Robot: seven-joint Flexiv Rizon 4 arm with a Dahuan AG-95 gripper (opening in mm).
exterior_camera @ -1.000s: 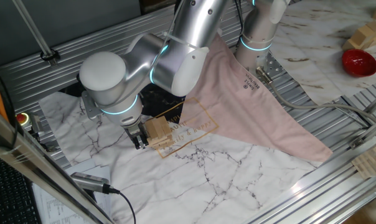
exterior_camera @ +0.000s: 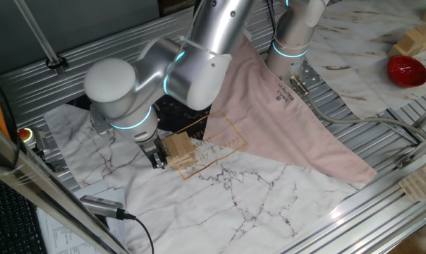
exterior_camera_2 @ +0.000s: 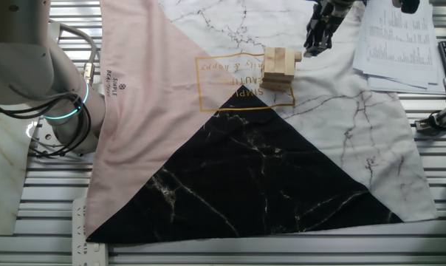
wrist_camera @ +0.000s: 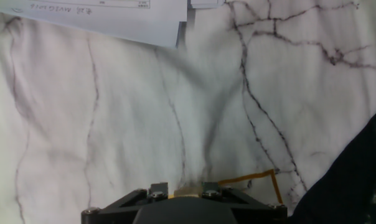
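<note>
A small stack of light wooden blocks (exterior_camera: 178,150) stands on the marble-patterned cloth, over the gold-framed lettering. From its side, a short block end (exterior_camera_2: 297,56) sticks out towards my gripper (exterior_camera_2: 309,52). My gripper (exterior_camera: 159,164) is low over the cloth, right beside the stack. In the wrist view, a pale wood-coloured patch (wrist_camera: 187,192) shows between the fingertips of my gripper, which stand some way apart. Whether they press on that wood cannot be made out. The far side of the stack is hidden there.
Paper sheets (exterior_camera_2: 395,46) lie beside the cloth on the gripper's side. A red bowl (exterior_camera: 408,71) and loose wooden blocks (exterior_camera: 411,41) are on another surface at far right. The pink part of the cloth (exterior_camera: 269,120) and its black part (exterior_camera_2: 245,170) are bare.
The upper wrist of my arm has shifted slightly left and its tilt has altered a little. My fingertips stay beside the stack, which looks unmoved.
</note>
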